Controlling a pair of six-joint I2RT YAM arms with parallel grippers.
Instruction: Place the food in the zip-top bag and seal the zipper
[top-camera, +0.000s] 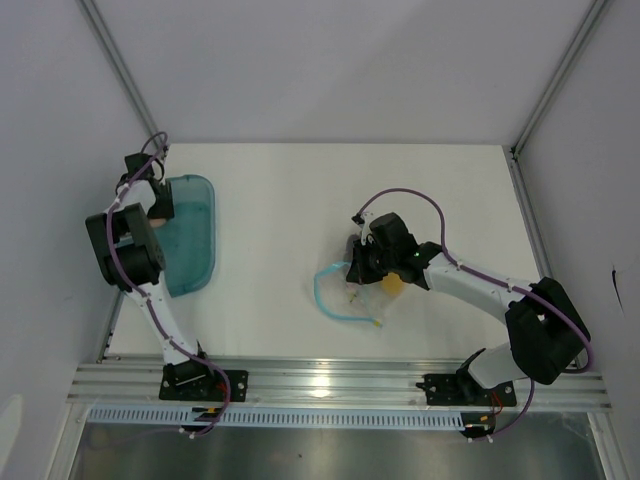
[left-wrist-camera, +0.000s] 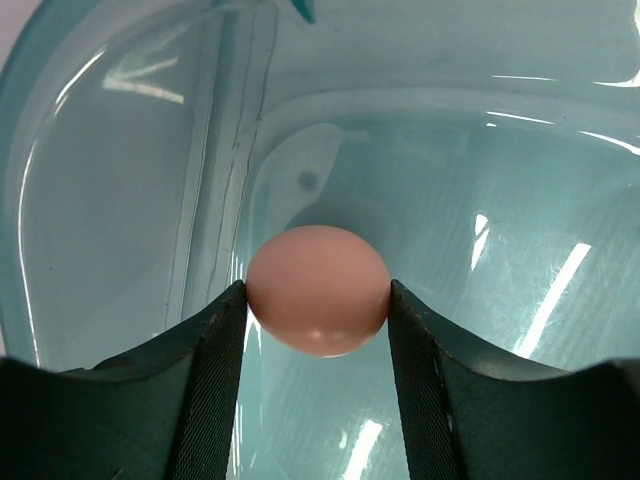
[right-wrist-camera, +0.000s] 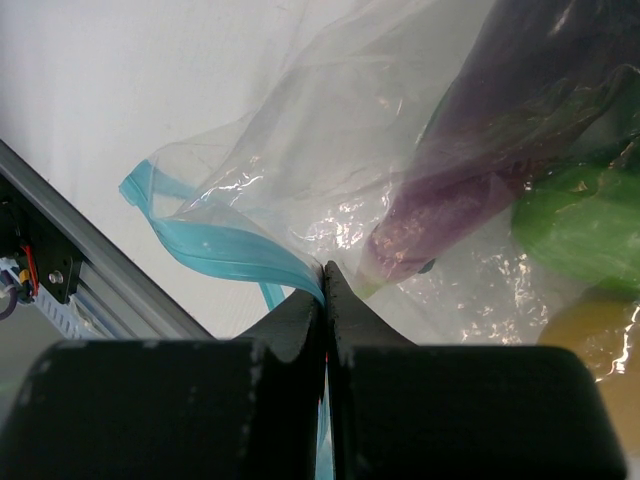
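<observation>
A pinkish-brown egg (left-wrist-camera: 318, 300) in the teal bin (top-camera: 195, 270) sits between the fingertips of my left gripper, which touch it on both sides. My right gripper is shut on the blue zipper edge (right-wrist-camera: 230, 250) of the clear bag (right-wrist-camera: 340, 130). Inside the bag lie a purple eggplant-like food (right-wrist-camera: 450, 200), a green item (right-wrist-camera: 575, 220) and a yellow-orange item (right-wrist-camera: 590, 350).
The white table is clear between the bin and the bag (top-camera: 260, 220). Metal rails run along the near edge (top-camera: 320, 370) and walls stand at the back and sides.
</observation>
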